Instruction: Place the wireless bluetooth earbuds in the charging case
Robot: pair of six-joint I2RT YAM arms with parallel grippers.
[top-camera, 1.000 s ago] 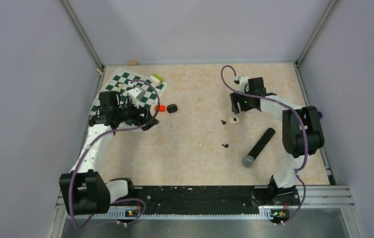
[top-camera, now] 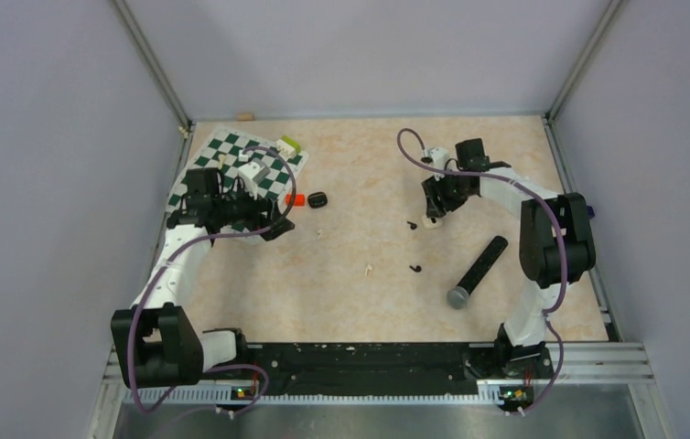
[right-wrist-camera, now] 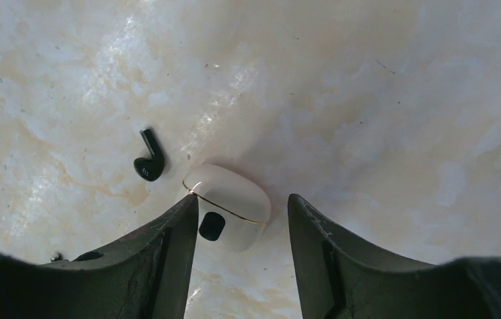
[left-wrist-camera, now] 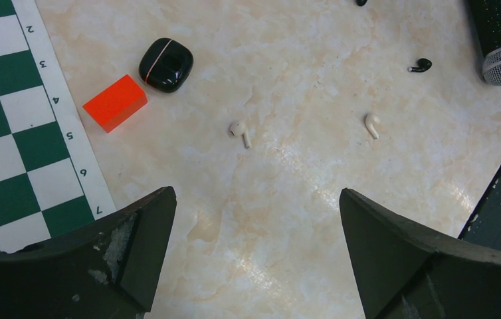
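Observation:
A white charging case (right-wrist-camera: 231,195) with a dark square mark lies on the table, closed, between the fingers of my right gripper; the fingers are part open, and I see a gap on the right side. A black earbud (right-wrist-camera: 151,158) lies just beyond the case, and another black earbud (left-wrist-camera: 422,65) lies nearer the microphone. Two white earbuds, one white earbud (left-wrist-camera: 238,129) and a second white earbud (left-wrist-camera: 371,123), rest on bare table. The black case (left-wrist-camera: 166,64) sits closed. My left gripper stands open above the table, empty.
An orange block (left-wrist-camera: 115,103) touches or nearly touches the black case. The green-and-white checkered board (left-wrist-camera: 22,113) covers the back left. A microphone (top-camera: 477,273) lies at the front right. The table's middle is mostly clear.
My right gripper has come slightly toward the front and to the left over the white case, now partly covering it in the top view. The left gripper and the loose earbuds stay where they were.

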